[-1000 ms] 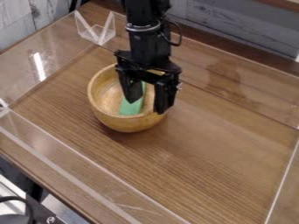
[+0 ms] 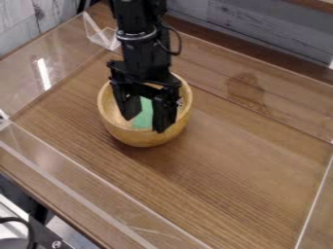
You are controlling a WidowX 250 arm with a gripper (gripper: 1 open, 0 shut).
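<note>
A yellow-tan bowl (image 2: 184,101) sits on the wooden table, left of centre, with a pale green item (image 2: 142,120) inside it. My black gripper (image 2: 143,110) is down over the bowl, open, its fingers around or just over the green item; whether they touch it I cannot tell. The arm hides part of the bowl's back.
The wooden table (image 2: 235,175) is clear to the right and in front. A clear plastic object (image 2: 101,31) lies at the back left. A black cable (image 2: 16,222) shows at the lower left corner.
My gripper has moved left, from the bowl's right side to over its middle, covering more of the green item.
</note>
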